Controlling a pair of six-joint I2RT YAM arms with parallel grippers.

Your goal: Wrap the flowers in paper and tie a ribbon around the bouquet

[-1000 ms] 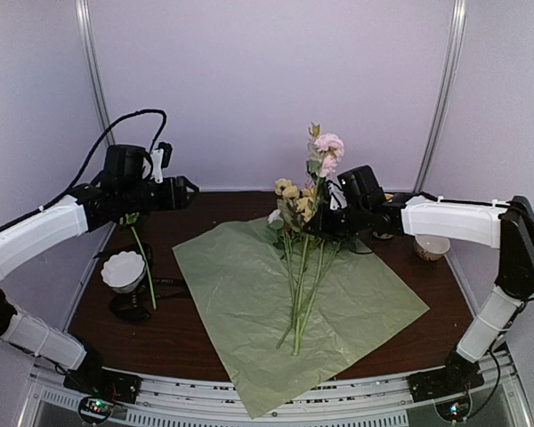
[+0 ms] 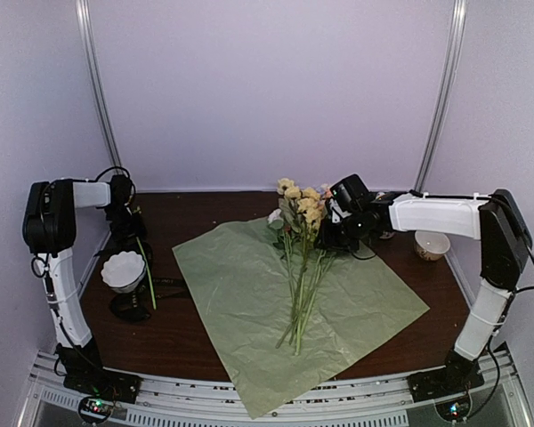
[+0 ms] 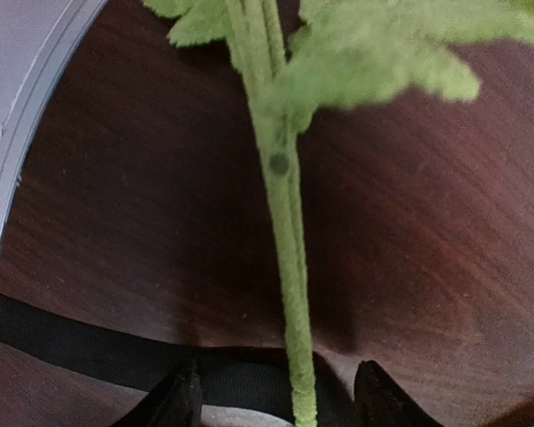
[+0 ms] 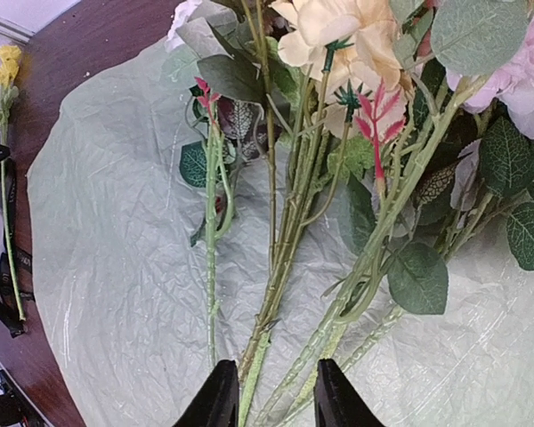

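Observation:
A bunch of fake flowers (image 2: 303, 205) lies on green wrapping paper (image 2: 365, 302), stems toward the front; the right wrist view shows pink and cream blooms (image 4: 338, 44). My right gripper is over the stems, fingers apart, hanging above them. My left gripper is low over a lone green flower stem (image 3: 289, 249) on the left of the table, which runs between its open fingers. A black strap (image 3: 89, 342) lies under that stem. Whether the stem is touched cannot be told.
A white fluted bowl (image 2: 123, 267) on black items stands at left. Another bowl (image 2: 432, 245) stands at right. Side walls and a back wall bound the dark table (image 2: 187, 338).
My left arm has come down and back from high up onto the left stem. My right gripper has shifted slightly; the pink flowers seen upright earlier are lower now.

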